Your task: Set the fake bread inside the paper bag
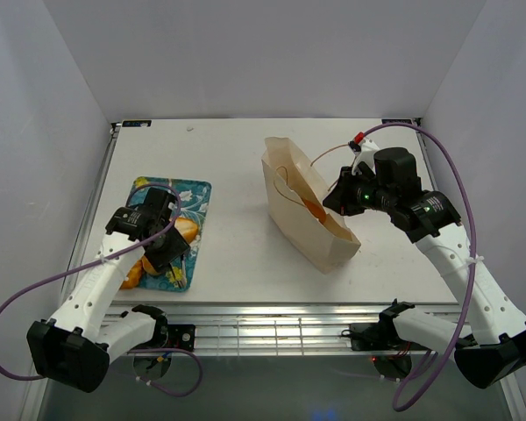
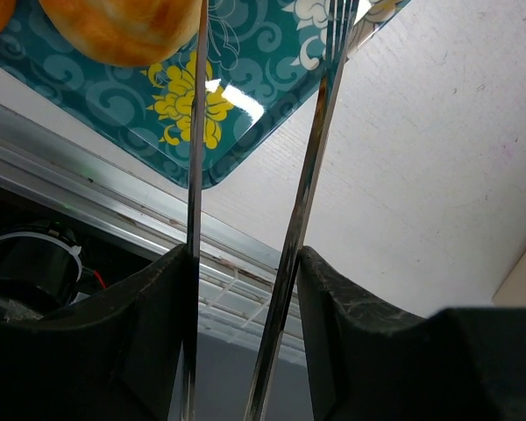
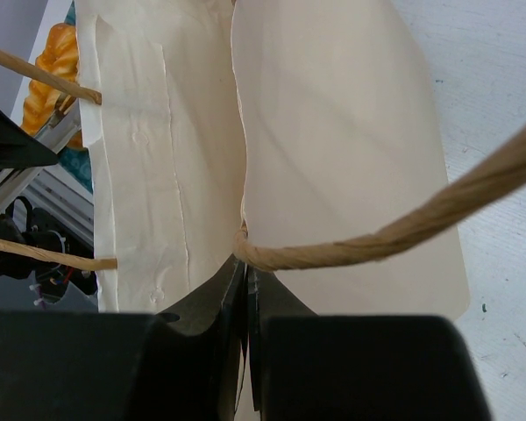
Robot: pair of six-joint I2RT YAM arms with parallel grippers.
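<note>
The paper bag [image 1: 307, 228] stands open at right of centre, an orange item [image 1: 314, 209] inside. My right gripper [image 1: 333, 200] is shut on its rim at a handle [image 3: 333, 250]. Fake bread lies on the teal patterned tray [image 1: 196, 193] at left: a golden roll and a braided loaf [image 1: 130, 276], also seen past the bag in the right wrist view. My left gripper [image 1: 177, 261] is over the tray, its two long metal tongs part open; the roll lies beside them, with nothing visibly held between.
White table [image 1: 237, 158] is clear between tray and bag and behind them. A metal rail [image 1: 263, 320] runs along the front edge, and grey walls stand at both sides.
</note>
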